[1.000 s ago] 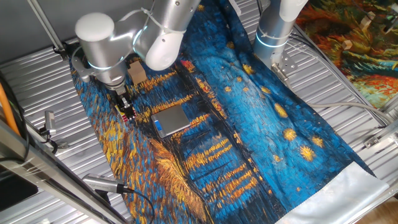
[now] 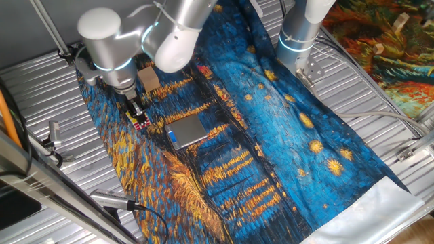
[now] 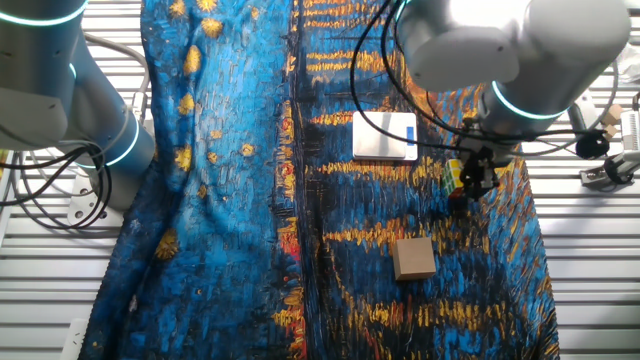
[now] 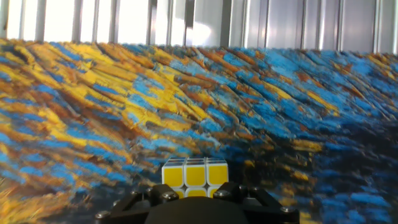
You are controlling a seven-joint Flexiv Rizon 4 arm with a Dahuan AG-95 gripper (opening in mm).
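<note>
A puzzle cube [image 4: 196, 173] with yellow tiles on the side facing the camera shows at the bottom centre of the wrist view. My black gripper is right at it, and its dark finger parts overlap the cube's lower corners. Whether the fingers press on the cube or only stand around it is unclear. In exterior view 1 the cube [image 2: 137, 121] is at the tip of the gripper, over the orange-and-blue side of the cloth. Exterior view 2 shows the cube [image 3: 454, 176] partly hidden by the dark gripper.
A grey-white flat box [image 2: 186, 132] with a blue label lies on the painted cloth [image 2: 237, 173]. Near the arm sits a brown block [image 3: 413, 259]. Cables [image 3: 365, 95] hang across exterior view 2. The starry blue side of the cloth is clear.
In exterior view 1 the arm's wrist has shifted slightly up and left. The cube shows a little more clearly below the gripper; the flat box and block have not moved.
</note>
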